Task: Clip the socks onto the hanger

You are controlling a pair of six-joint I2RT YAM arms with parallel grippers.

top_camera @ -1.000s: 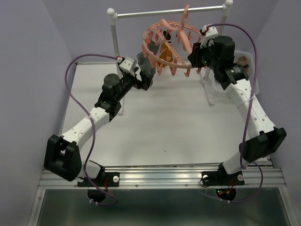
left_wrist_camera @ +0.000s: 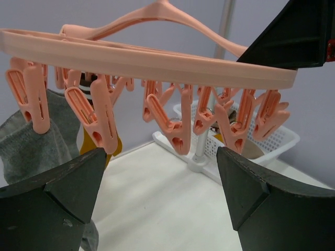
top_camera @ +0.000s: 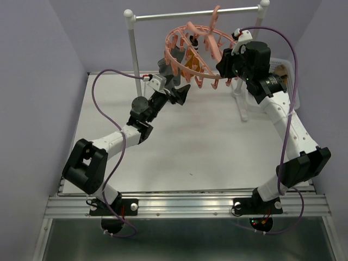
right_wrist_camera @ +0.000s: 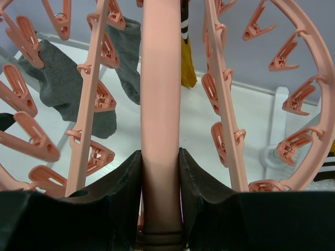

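A pink round hanger with many clips hangs from the white rail. Grey socks dangle at its left side, and a yellow sock with a black-and-white striped top hangs farther back. In the right wrist view, my right gripper is shut on a bar of the hanger. My left gripper stands open below the hanger's front rim, with nothing between its fingers. Several empty clips line that rim in the left wrist view. A grey sock hangs to the left there, partly behind the left finger.
A white basket with brown and other items stands at the back right, behind the right arm. The rack's white posts rise on both sides. The white table is bare in front.
My left gripper has moved right, away from the grey socks, to below the hanger's front. The grey socks stay hanging. The right arm has hardly moved.
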